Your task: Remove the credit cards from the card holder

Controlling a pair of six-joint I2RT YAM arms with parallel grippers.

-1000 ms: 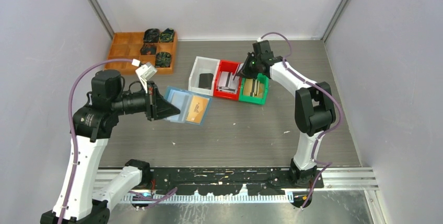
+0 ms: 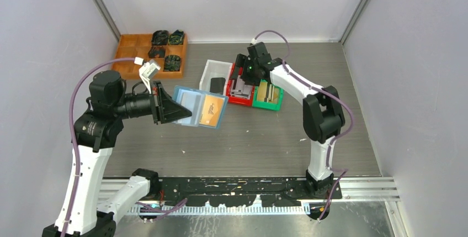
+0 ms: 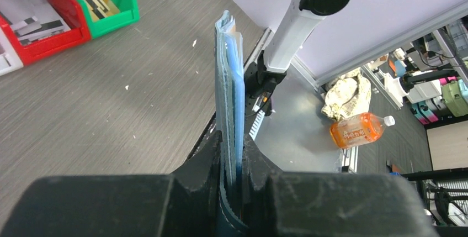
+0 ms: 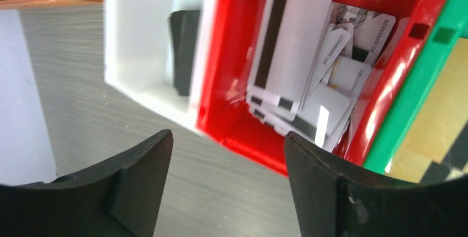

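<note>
My left gripper (image 2: 186,114) is shut on the blue card holder (image 2: 182,100), which is spread out with a gold card (image 2: 211,110) in its right-hand pocket. Seen edge-on in the left wrist view, the card holder (image 3: 229,93) stands upright between the fingers. Over the red bin (image 2: 241,101) my right gripper is open, with nothing between its fingers. White cards (image 4: 295,43) lie in a loose stack inside that red bin, the top one with its dark stripe toward the left wall.
The green bin (image 2: 280,101) on the right holds gold cards. A white bin (image 2: 216,66) with a dark item adjoins on the left. An orange compartment tray (image 2: 128,41) with dark bundles stands back left. The front table (image 2: 243,148) is clear.
The right gripper moved left from near the green bin to over the red bin and opened. The left gripper rose.
</note>
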